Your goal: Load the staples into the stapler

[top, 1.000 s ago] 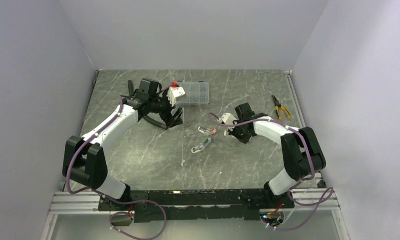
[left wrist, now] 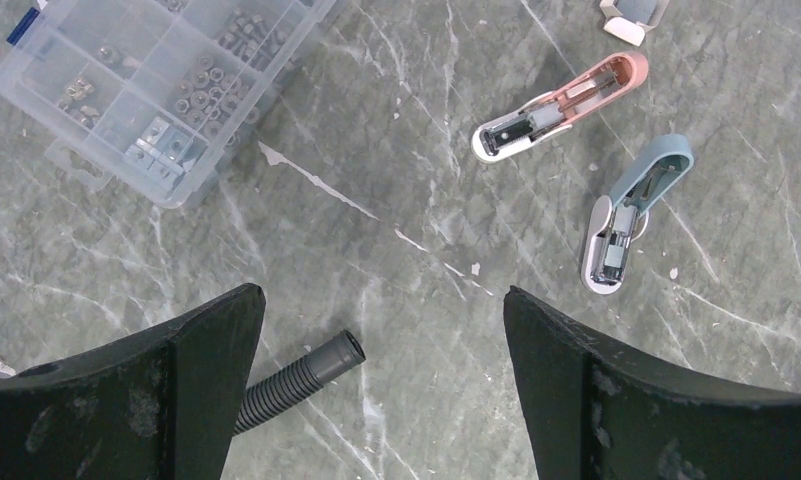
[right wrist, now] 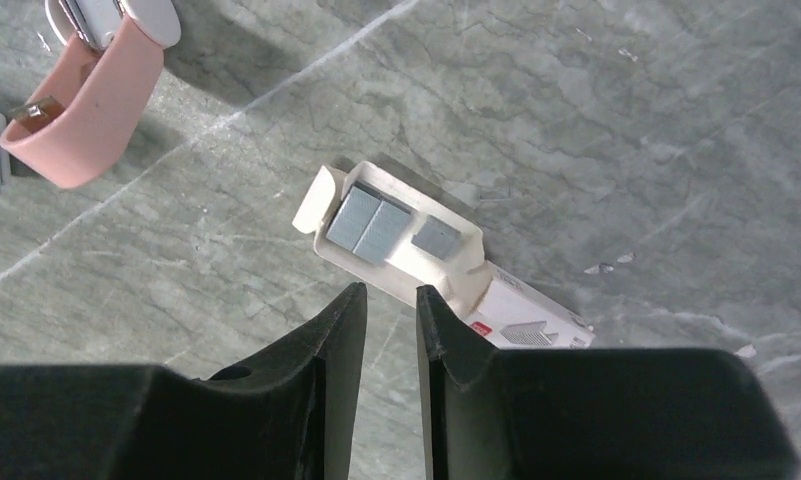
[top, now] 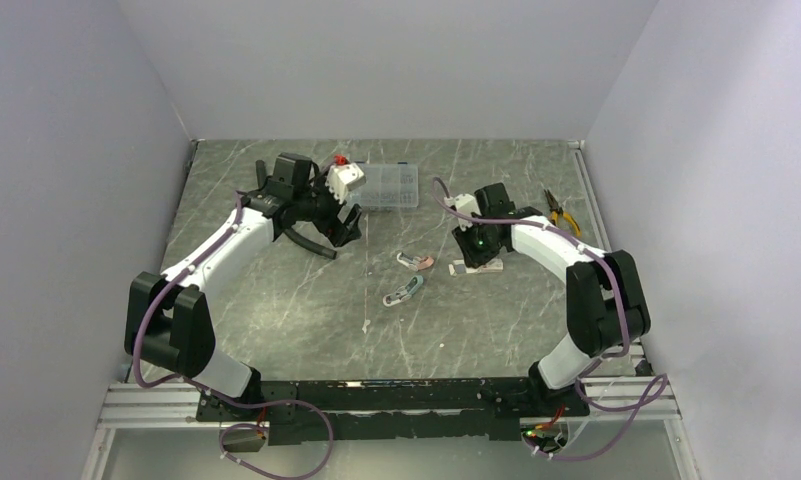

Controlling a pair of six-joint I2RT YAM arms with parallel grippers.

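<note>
In the right wrist view, an open staple box (right wrist: 426,290) holds grey blocks of staples (right wrist: 369,223) and one smaller staple piece (right wrist: 436,238). Over the box's near side, above the table, hovers my right gripper, its fingers part open with a narrow gap and nothing between them. The pink stapler (left wrist: 561,107) and the blue stapler (left wrist: 634,212) lie opened on the table, their magazines exposed. My left gripper is wide open above bare marble, left of both staplers, holding nothing.
A clear compartment case (left wrist: 161,90) with small hardware stands at the back. A black corrugated hose (left wrist: 301,378) lies under the left arm. Yellow-handled pliers (top: 562,212) rest at the far right. The table's front middle is mostly free.
My right gripper has moved back from low over the staple box, uncovering more of it in the top view. The left arm has shifted only slightly. The staplers have stayed put.
</note>
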